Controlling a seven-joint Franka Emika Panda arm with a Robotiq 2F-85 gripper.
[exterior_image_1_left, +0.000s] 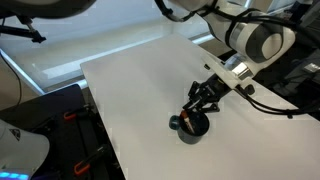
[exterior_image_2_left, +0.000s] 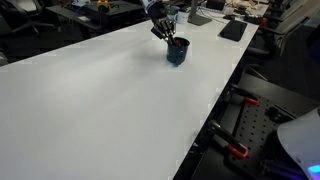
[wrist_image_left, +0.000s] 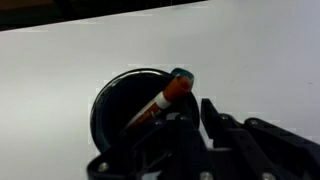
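A dark teal mug (exterior_image_1_left: 191, 134) stands on the white table, its handle (exterior_image_1_left: 174, 122) on the left side in exterior view 1. An orange marker (wrist_image_left: 155, 106) with a white band leans inside it, its upper end near the rim. My gripper (exterior_image_1_left: 196, 108) is at the mug's far rim. In the wrist view the black fingers lie on both sides of the mug's wall, one inside and one outside, so the gripper appears shut on the rim. The marker's lower end is hidden in the dark interior. The mug's base touches the table.
The white table (exterior_image_1_left: 130, 80) is largely bare to the left of and in front of the mug. In exterior view 2 the mug (exterior_image_2_left: 177, 54) is near the table's right edge. Dark stands and cables (exterior_image_2_left: 232, 150) lie beyond that edge.
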